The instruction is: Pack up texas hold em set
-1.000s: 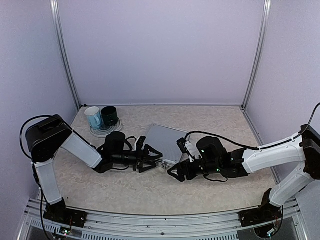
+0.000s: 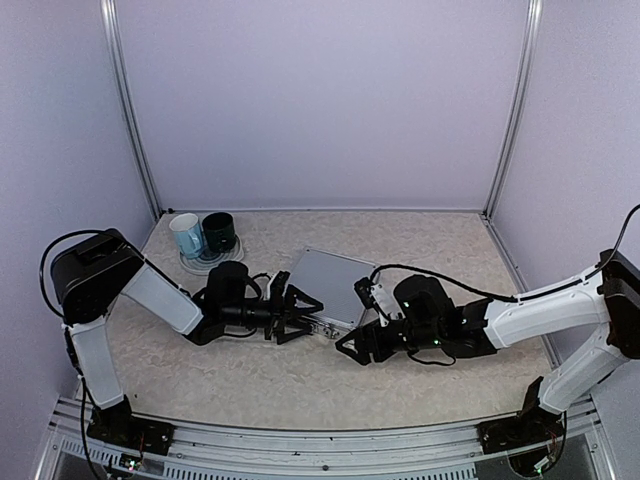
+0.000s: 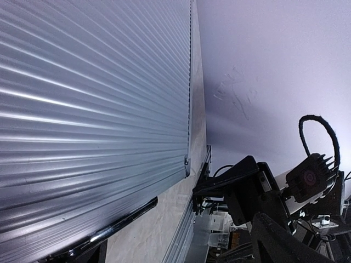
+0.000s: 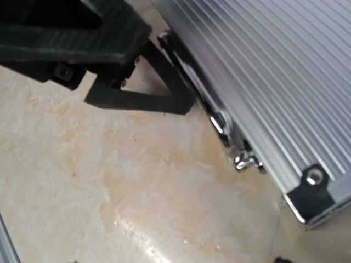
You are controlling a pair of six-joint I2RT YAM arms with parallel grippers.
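A silver ribbed case lies closed on the table, its lid filling much of the left wrist view. Along its front edge runs a handle, with a metal latch close to the corner. My left gripper is at that front edge, fingers apart; its lower finger reaches the handle, though whether it touches is unclear. In front of the case's right corner stands my right gripper, open, with only dark tips showing at the bottom of its own view. Any contents of the case are hidden.
At the back left, a light blue mug and a black mug stand on a round coaster. Bare table lies in front of the grippers, and the back right is clear.
Almost nothing differs. The left gripper's fingers have shifted very slightly at the case's front edge; the case and the right arm look unmoved.
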